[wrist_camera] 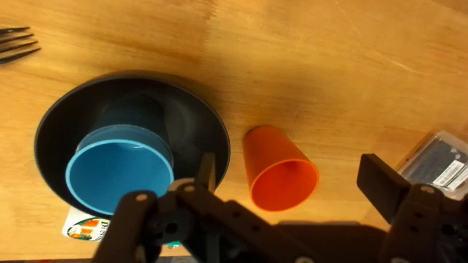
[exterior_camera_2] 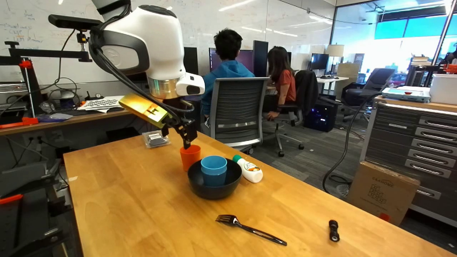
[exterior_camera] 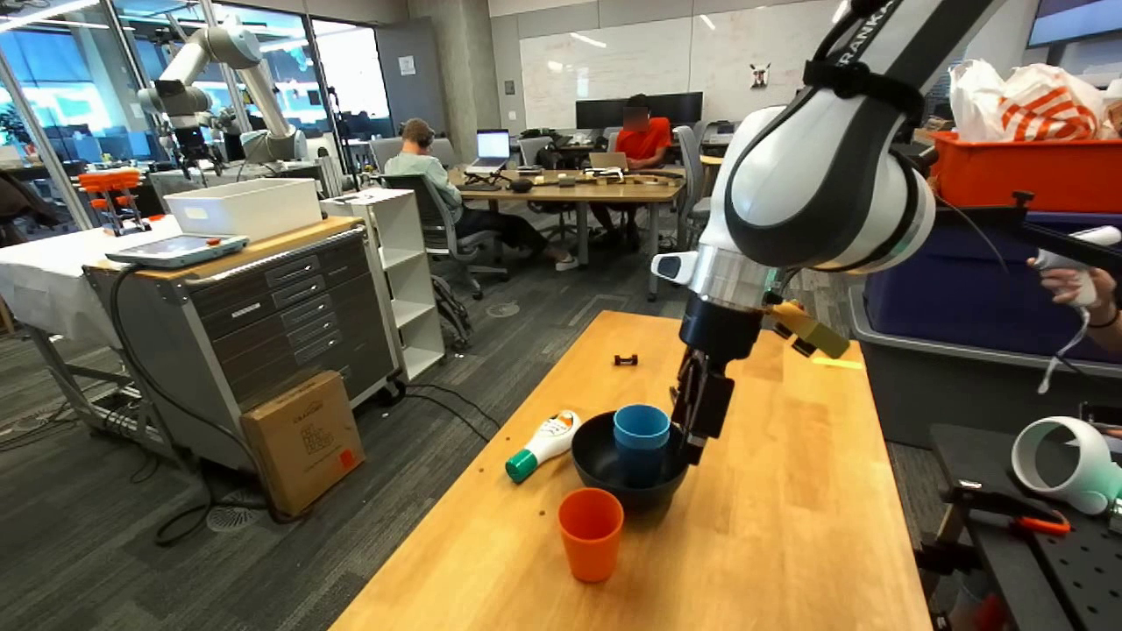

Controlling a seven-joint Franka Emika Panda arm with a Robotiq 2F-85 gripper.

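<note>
My gripper is open with nothing held; its fingers stand wide apart on either side of the orange cup [wrist_camera: 280, 175] in the wrist view. In exterior view 2 the gripper [exterior_camera_2: 187, 139] hangs above that upright orange cup [exterior_camera_2: 190, 158], clear of the table. Beside the cup is a black bowl [exterior_camera_2: 214, 190]. Blue cups [exterior_camera_2: 214, 171], apparently two nested together, stand in the bowl [wrist_camera: 193, 127]. From exterior view 1, my gripper [exterior_camera: 699, 415] appears to the right of the blue cups [exterior_camera: 642, 442], partly covering the bowl's rim.
A white bottle with a green cap [exterior_camera: 543, 445] lies beside the bowl. A black fork [exterior_camera_2: 250, 229], a small black flashlight-like object [exterior_camera_2: 334, 230] and a clear package [exterior_camera_2: 155, 139] lie elsewhere on the table [exterior_camera_2: 128, 205]. Much of the wooden top is bare.
</note>
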